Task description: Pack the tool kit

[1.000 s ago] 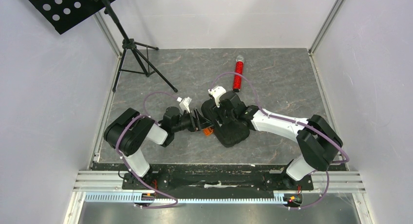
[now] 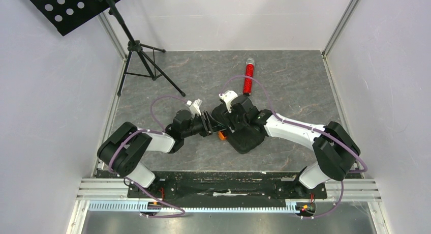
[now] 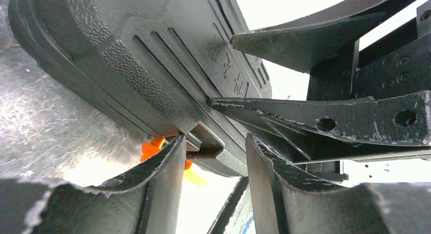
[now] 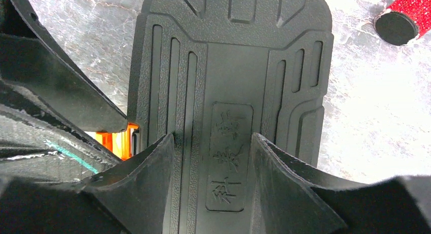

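The black tool kit case [image 2: 245, 140] lies closed on the floor between my arms, an orange part [image 2: 222, 136] showing at its left edge. My left gripper is at the case's side, fingers part open at a recess in the edge, with orange pieces [image 3: 151, 150] beside it. My right gripper is part open over the lid, fingertips on or just above its grooved surface; contact is unclear.
A red cylinder [image 2: 248, 77] lies behind the case. A black stand [image 2: 147, 61] stands at the back left. The floor [image 2: 300, 81] is clear at the back right.
Both grippers and the case have shifted slightly to the right; the left arm's elbow has swung a little outward to the left.
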